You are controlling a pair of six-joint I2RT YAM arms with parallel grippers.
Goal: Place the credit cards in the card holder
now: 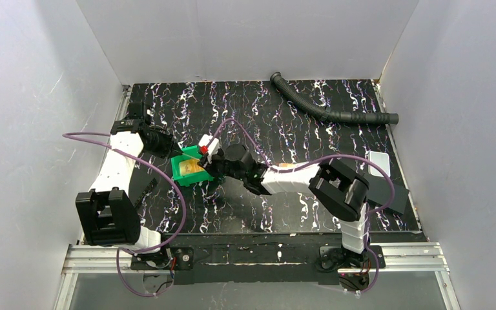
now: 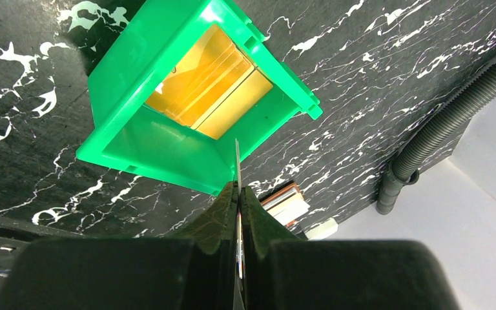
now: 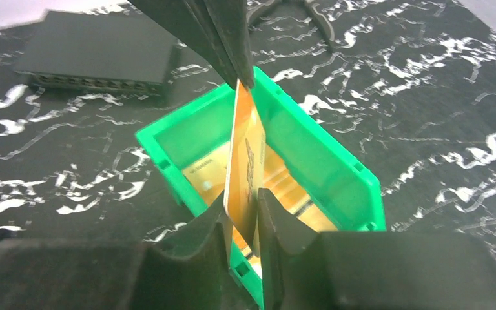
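The green card holder point(image 1: 175, 169) is an open box with orange cards point(image 2: 216, 84) lying inside it. My left gripper is shut on one orange card, seen edge-on in the left wrist view. That card slants over the holder from my left gripper toward my right gripper. In the right wrist view its lower end lies between the right fingers, and its top end is in the left gripper's fingertips point(image 3: 240, 72). Whether the right fingers clamp the card cannot be told.
A black ribbed hose point(image 1: 336, 116) lies at the back right. Several flat items point(image 2: 287, 203) lie beyond the holder. A white tray point(image 1: 380, 163) and a dark box point(image 1: 387, 192) are at the right. The back middle of the table is clear.
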